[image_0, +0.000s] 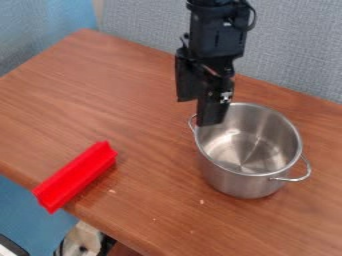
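My black gripper (201, 92) hangs open over the back left rim of a steel pot (250, 152) with two wire handles, on the wooden table. Its fingertips reach down near that rim; whether they touch it I cannot tell. A red elongated block (75, 176) lies at the table's front left edge, well apart from the gripper and the pot.
The wooden table (107, 100) is clear at the back left and in the middle. A grey textured wall stands behind it, and a blue surface shows beyond the left front edge.
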